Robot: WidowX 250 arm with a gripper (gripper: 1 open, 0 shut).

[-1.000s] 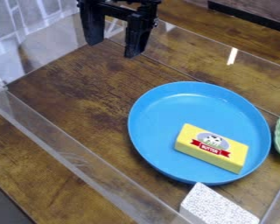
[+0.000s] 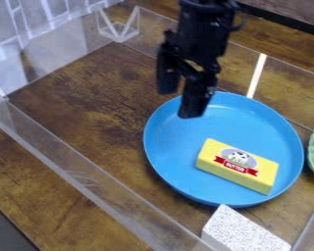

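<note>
The black robot gripper hangs in the upper middle, blurred, above the back-left rim of a blue round plate. How far its fingers stand apart is hard to make out. On the right half of the plate lies a yellow butter box with a red label.
A white speckled block sits below the plate at the front. A green object is at the right edge. Clear walls run along the left and back. Bare wooden surface fills the left side.
The gripper has moved down and to the right from the back of the scene toward the plate. The plate and butter box are unmoved.
</note>
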